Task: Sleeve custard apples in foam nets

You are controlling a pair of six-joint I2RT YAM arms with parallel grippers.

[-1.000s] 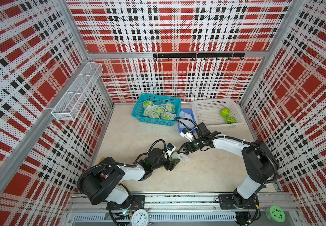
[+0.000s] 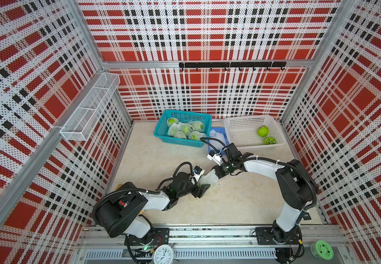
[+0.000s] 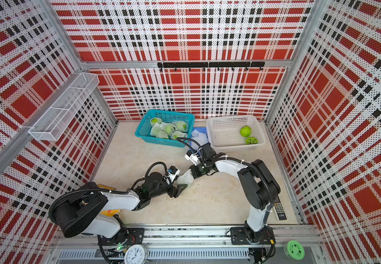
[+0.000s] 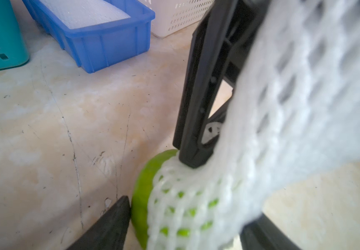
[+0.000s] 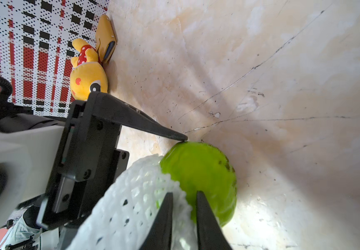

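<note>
A green custard apple (image 5: 207, 177) is partly covered by a white foam net (image 5: 134, 200), which runs off its side as a loose tube. My left gripper (image 2: 202, 184) stands open, its fingers (image 5: 146, 120) on either side of the fruit. At the net, my right gripper (image 2: 218, 171) has its narrow fingers (image 5: 167, 225) a little apart, with net showing between them. In the left wrist view, one right finger (image 4: 196, 154) presses at the net's edge on the fruit; the other is hidden by the net, so its grip is unclear.
A teal basket (image 2: 159, 132) holds several netted fruits. Beside it are a blue bin (image 4: 113, 50) of foam nets and a white basket (image 2: 243, 143) with two bare custard apples. A yellow plush toy (image 5: 89, 79) lies at the left. The front right table has a black remote on it.
The right gripper has moved left towards the fruit. The net's free end has swung from low on the right up to the right gripper and is stretched longer. The left gripper has hardly moved.
</note>
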